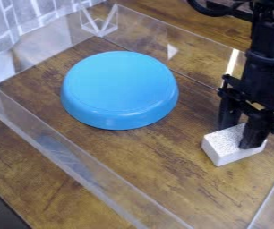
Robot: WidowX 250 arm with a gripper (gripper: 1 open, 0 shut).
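My black gripper (244, 130) reaches down at the right side of the view, shut on a white block (228, 148) that rests on or just at the wooden surface. A large round light-blue object (119, 88) lies to the left of the gripper, apart from it. Whether the block is lifted at all, I cannot tell.
Clear plastic walls (58, 155) border the wooden floor (115, 161). A white, cloth-like material (20, 27) is at the top left. The wood between the blue object and the front is clear.
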